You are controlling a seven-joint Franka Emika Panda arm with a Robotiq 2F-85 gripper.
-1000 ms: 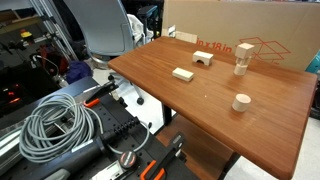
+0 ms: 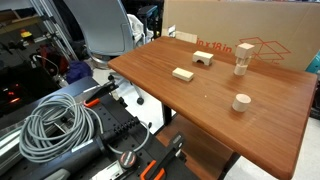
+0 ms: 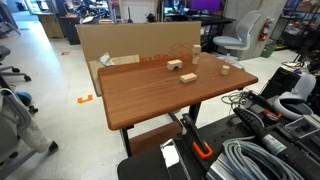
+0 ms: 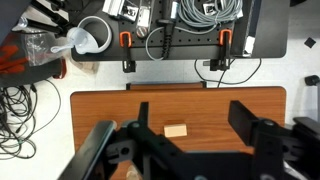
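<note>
On the brown table [image 2: 215, 110] lies a flat pale wooden block [image 2: 183, 74]. Behind it sits a block with an arch-like notch [image 2: 202, 57]. Farther right a small stack [image 2: 243, 57] stands upright, a block on top of a narrower piece. A short pale cylinder [image 2: 241, 102] is near the table's front right part. In the wrist view, my gripper hangs over the table with its dark fingers wide apart. One pale block [image 4: 175, 130] shows below, in the gap between them; whether anything touches it cannot be told. Neither exterior view clearly shows the gripper.
A cardboard panel [image 3: 140, 42] stands along the table's far side. Coiled grey cable [image 2: 55, 130] and a dark frame with orange-tipped clamps [image 2: 155, 171] lie on the robot's side. Bare tabletop surrounds the blocks.
</note>
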